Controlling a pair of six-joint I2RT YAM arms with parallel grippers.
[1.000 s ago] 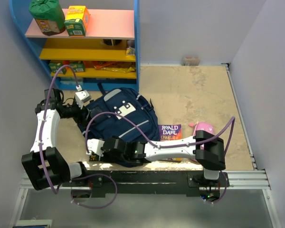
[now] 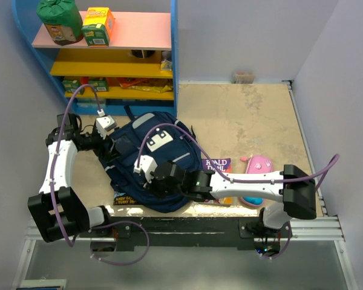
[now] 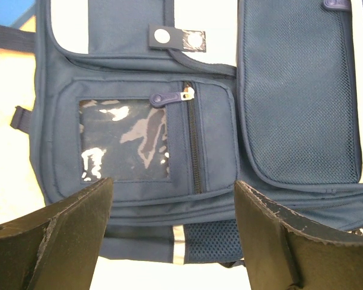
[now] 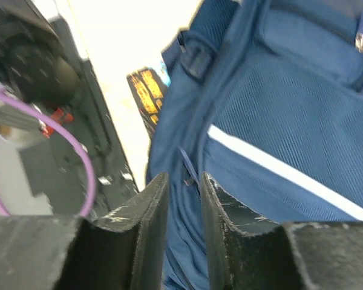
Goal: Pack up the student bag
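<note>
The navy backpack (image 2: 169, 145) lies flat with its front up, its pockets, zip pulls and white strips showing. My left gripper hangs open above its clear-window pocket (image 3: 124, 139), nothing between the fingers. My right gripper is over the bag's lower edge beside a white reflective strip (image 4: 278, 163); its fingers stand slightly apart, and I cannot tell that anything is between them. A book (image 2: 121, 198) pokes out under the bag's lower left. The Roald Dahl book (image 2: 218, 164) lies to the right, partly hidden by my right arm.
A shelf unit (image 2: 103, 36) with boxes and packets stands at the back left. A pink case (image 2: 260, 165) lies at the right, partly under my right arm. The back right of the table (image 2: 248, 115) is clear. Walls border both sides.
My right arm and gripper have moved right and upward across the top view, over the bag, covering more of the Roald Dahl book. The left arm has barely moved.
</note>
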